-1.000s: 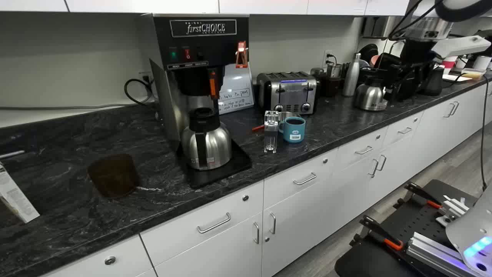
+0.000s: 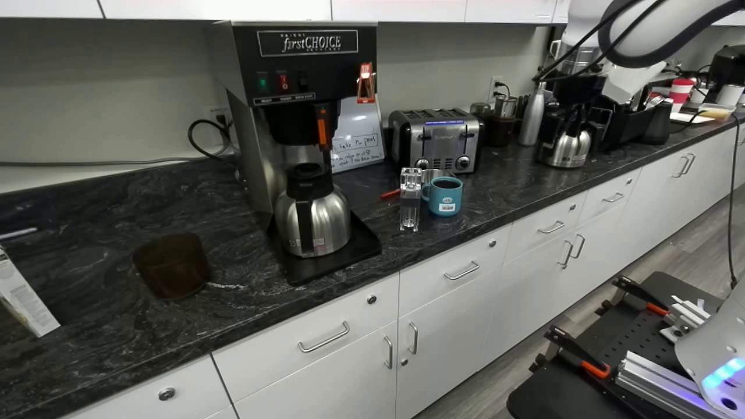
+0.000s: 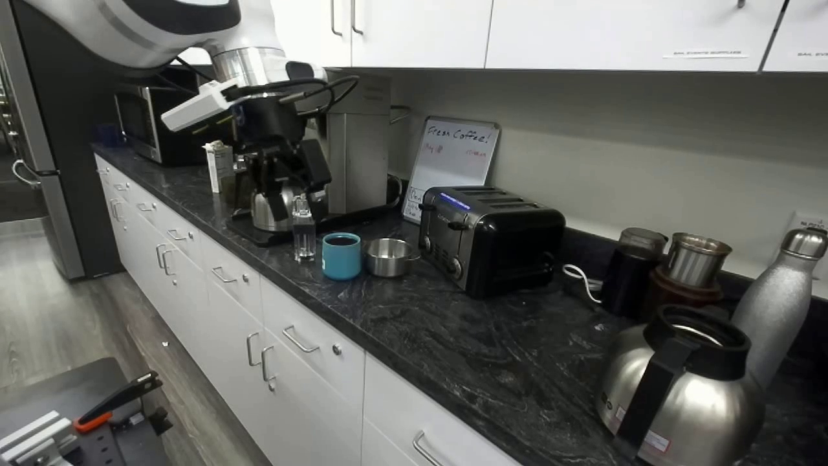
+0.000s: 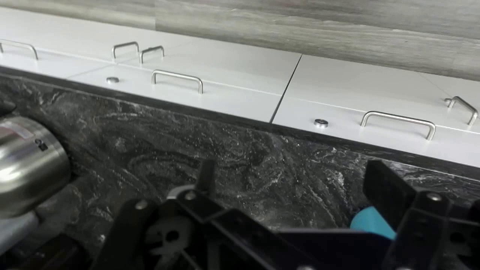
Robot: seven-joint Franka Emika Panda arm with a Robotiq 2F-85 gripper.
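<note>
Empty between its widely spread fingers, my gripper is open above the dark counter in the wrist view. A teal mug shows partly behind the right finger there; in exterior view 2 the mug stands upright, apart from the gripper. A clear block-like holder is beside the mug. On the coffee maker's base sits a steel carafe with a black handle. Part of a steel carafe also shows at the wrist view's left edge.
A steel cup and a toaster stand near the mug. The tall coffee maker and the overhead cabinets limit room. Another steel carafe is farther along. A dark container and a carton lie on the counter left of the coffee maker.
In exterior view 1 the arm has shifted left and now hides the pans behind the bottle. The mug, clear holder and carafes stay where they were.
</note>
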